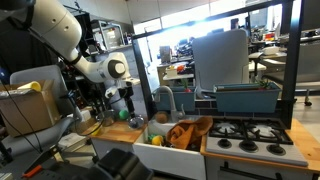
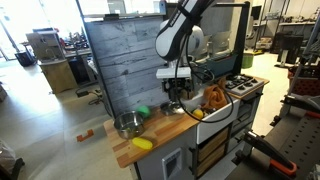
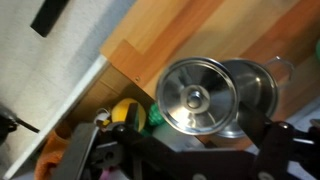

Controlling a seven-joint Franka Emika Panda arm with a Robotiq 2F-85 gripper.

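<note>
My gripper is open, its dark fingers spread at the bottom of the wrist view with nothing held between them. Just ahead of them is a round, shiny metal lid (image 3: 197, 97) with a knob at its centre. It partly overlaps a steel pot (image 3: 258, 92) in that view; whether the two touch I cannot tell. Both are over the wooden counter (image 3: 160, 35). In the second exterior view the gripper (image 2: 182, 92) hangs low over the counter, close to shiny metalware (image 2: 174, 108). The fingertips are small and partly lost against the dark surroundings there.
A white sink (image 1: 170, 158) holding several colourful things adjoins the counter, with a stove (image 1: 255, 138) beyond. Another metal pot (image 2: 128, 124), a green item (image 2: 144, 111) and a yellow item (image 2: 142, 143) lie towards the counter's other end. A grey wall (image 2: 130, 65) stands behind.
</note>
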